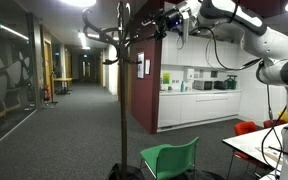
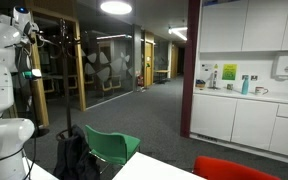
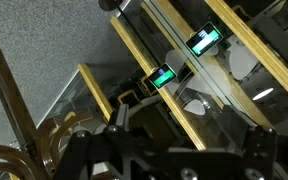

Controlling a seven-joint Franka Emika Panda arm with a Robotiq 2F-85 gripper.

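A dark wooden coat stand (image 1: 124,100) rises at the centre of exterior view 1, its curved hooks near the top edge. High beside those hooks is my gripper (image 1: 154,20), small and dark against the maroon wall there. Its fingers spread apart at the bottom of the wrist view, where the gripper stands open with nothing visible between them. Brown curved hooks (image 3: 59,130) and a pole of the stand (image 3: 19,115) show at lower left in that view, apart from the fingers. In exterior view 2 the stand (image 2: 79,75) is at the left, near the raised arm (image 2: 24,30).
A green chair (image 1: 171,158) stands right of the coat stand, with a dark bag (image 2: 74,155) beside it. A white table (image 2: 156,168) and red chair (image 2: 229,169) lie in front. Glass partitions (image 2: 104,65) line the corridor; its floor is clear.
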